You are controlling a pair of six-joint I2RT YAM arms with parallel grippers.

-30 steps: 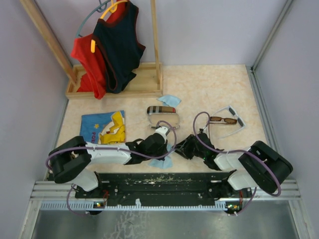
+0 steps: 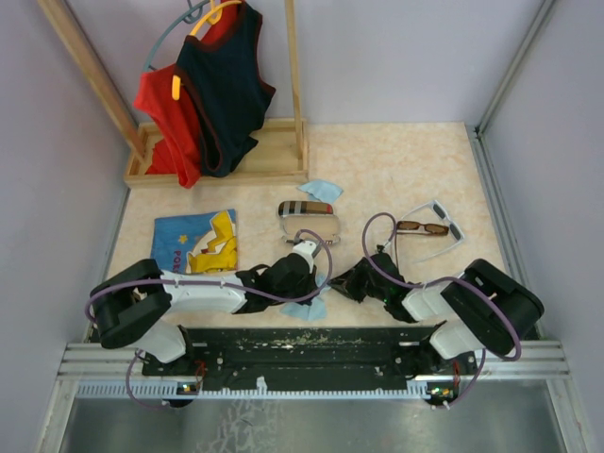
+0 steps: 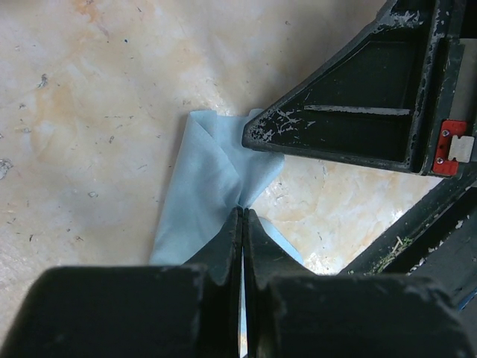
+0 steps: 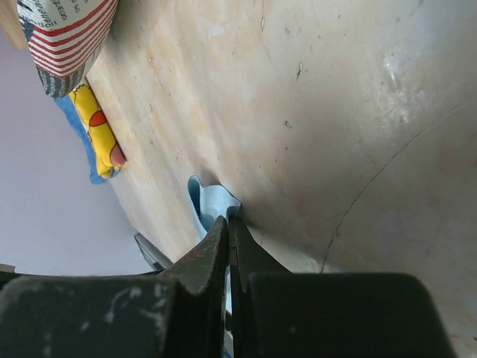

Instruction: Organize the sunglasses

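Observation:
A light blue cloth [image 3: 197, 186] lies on the table at the front centre, with both grippers at it. My left gripper is shut on it, pinching a fold. My right gripper is shut on a raised edge of the same cloth, its tips close to the left one. Sunglasses with brown lenses [image 2: 424, 227] and white-framed sunglasses [image 2: 453, 229] lie at the right. A striped case [image 2: 305, 208] with a pale glasses frame lies just above the grippers.
A second blue cloth [image 2: 321, 189] lies behind the case. At the left are a blue pouch [image 2: 172, 235] and yellow cloth [image 2: 213, 255]. A wooden rack [image 2: 274, 146] with hanging garments stands at the back left. The back right of the table is clear.
The right arm has shifted very slightly leftward toward the cloth. The left arm shows almost no movement.

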